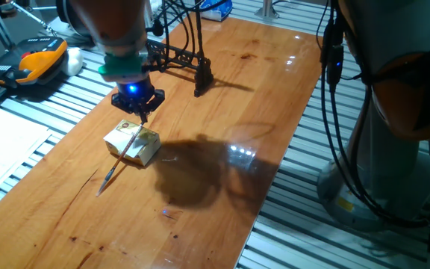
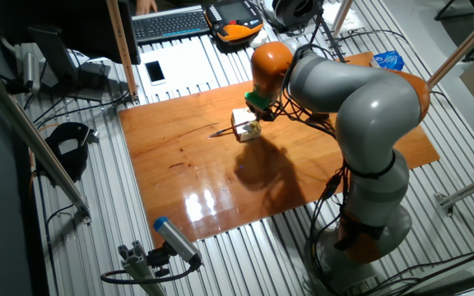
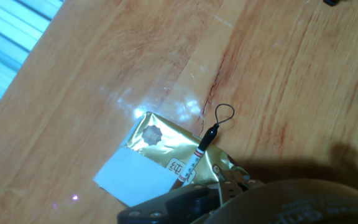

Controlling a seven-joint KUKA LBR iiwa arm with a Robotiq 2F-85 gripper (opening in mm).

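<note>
A small box [image 1: 133, 142] in gold and white wrapping rests on the wooden table. Across its top slants a thin paintbrush [image 1: 120, 161], its lower end reaching out past the box towards the table. In the wrist view, the handle [image 3: 193, 163] has a white label, a black end and a dark loop [image 3: 225, 112]; the rest of the brush passes out of sight behind my gripper. My gripper [image 1: 143, 117] points down just above the box, its fingertips close to the brush's upper end. Whether they grip the brush is unclear.
Bare wood stretches across most of the table [image 1: 222, 97]. A black stand [image 1: 202, 76] rises behind the gripper in the first exterior view. The orange-and-black device [image 2: 235, 30], keyboard [image 2: 171, 25] and phone [image 2: 155, 72] lie beyond the table edge.
</note>
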